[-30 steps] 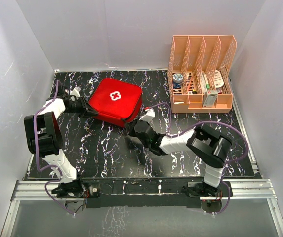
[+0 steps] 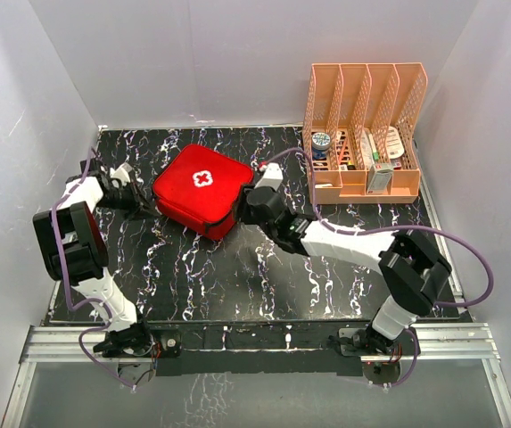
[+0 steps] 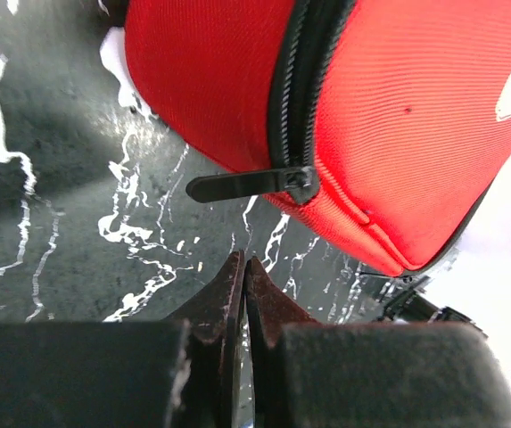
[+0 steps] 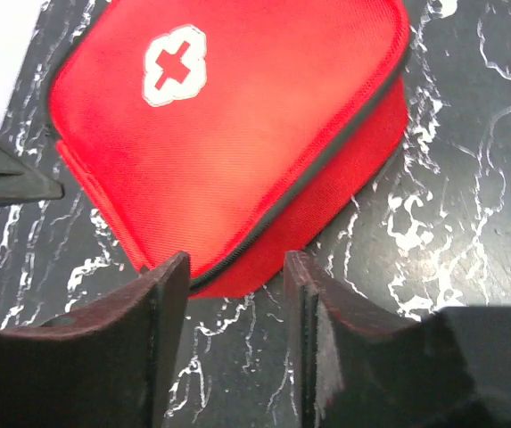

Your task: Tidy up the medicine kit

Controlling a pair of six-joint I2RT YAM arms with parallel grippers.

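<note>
A red zippered medicine bag point(image 2: 201, 178) with a white cross lies closed on the black marble-patterned table. My left gripper point(image 2: 148, 203) is at the bag's left end, shut with nothing between its fingers; in the left wrist view it point(image 3: 244, 276) points at the bag's corner, near a black zipper pull point(image 3: 228, 185). My right gripper point(image 2: 248, 201) is by the bag's right side; in the right wrist view its parted fingers point(image 4: 161, 294) face the bag's zippered edge with nothing gripped.
An orange organizer point(image 2: 362, 185) holding small medicine items and packets stands at the back right. The table's front middle is clear. Grey walls bound the back and both sides.
My right gripper has swung away from the bag and back toward its upper right side. The left gripper has drawn slightly leftward, and the bag has shifted a little left. My left gripper's fingers closed without catching the black zipper pull at the bag's corner.
</note>
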